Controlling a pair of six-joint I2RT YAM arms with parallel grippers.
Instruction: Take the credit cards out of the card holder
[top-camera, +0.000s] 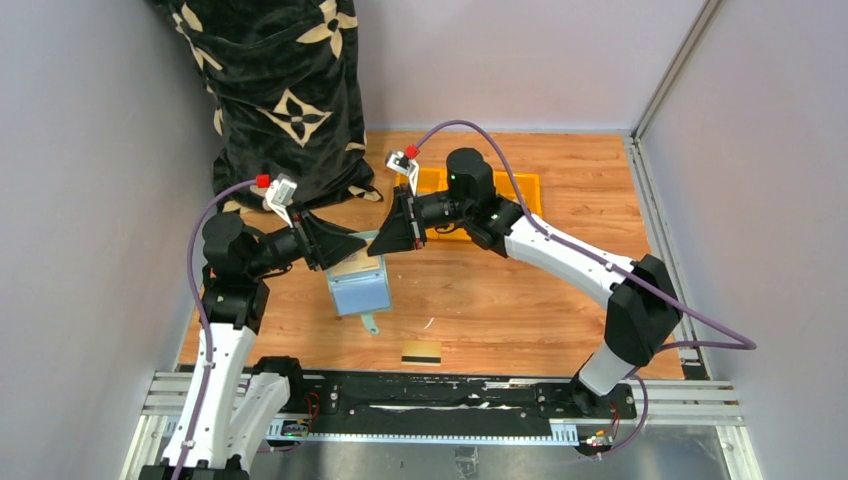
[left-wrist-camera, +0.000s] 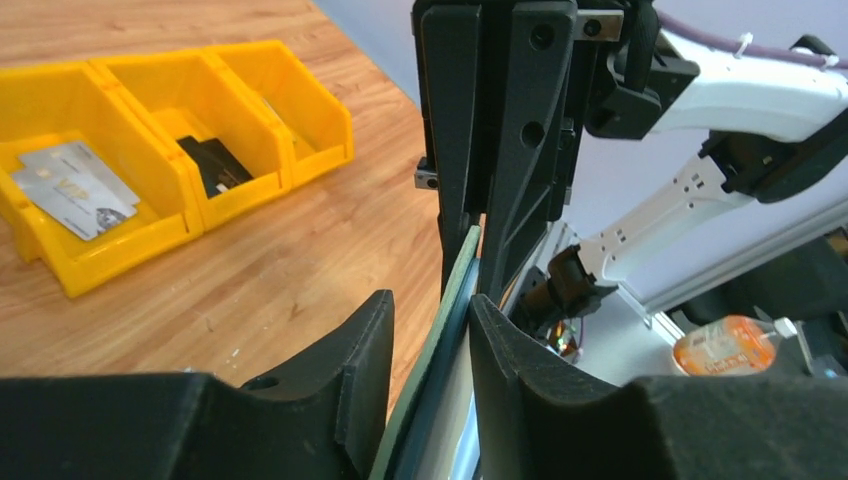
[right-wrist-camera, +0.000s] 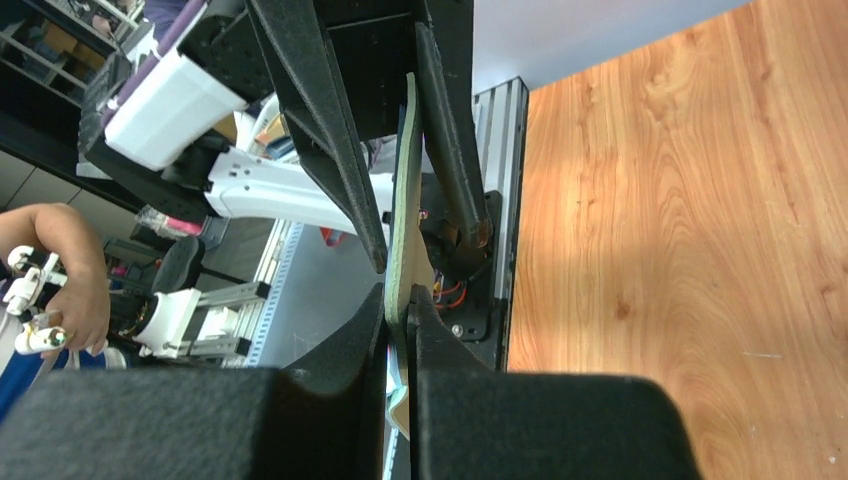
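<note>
The pale blue card holder (top-camera: 360, 294) hangs opened out above the table, its beige inner part partly covered by the grippers. My right gripper is shut on one edge of it. My left gripper has its fingers parted around the opposite edge; in the right wrist view, a gap shows on either side of the holder (right-wrist-camera: 402, 215) between the left fingers. A credit card (top-camera: 421, 352) with a dark stripe lies near the front table edge. Whether cards are still inside the holder cannot be told.
Behind the right arm stands a yellow divided bin (top-camera: 520, 184). Its compartments hold a pale card (left-wrist-camera: 85, 192) and a black card (left-wrist-camera: 216, 166). A dark patterned cloth (top-camera: 290, 100) hangs at the back left. Bare table lies to the right.
</note>
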